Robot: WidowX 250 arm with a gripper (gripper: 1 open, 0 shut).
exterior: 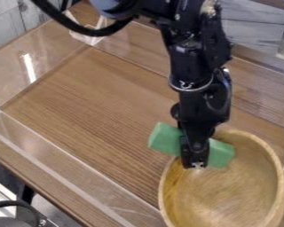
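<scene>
The black arm reaches down from the top of the camera view, its gripper (193,154) shut on a green rectangular block, held tilted over the upper rim of a wooden bowl. The bowl (222,199) is at the lower right, empty where visible; part of it is hidden by the object and gripper.
The wooden table (74,106) has clear room to the left and above. Grey boards and dark cables lie beyond its edges at the top and lower left.
</scene>
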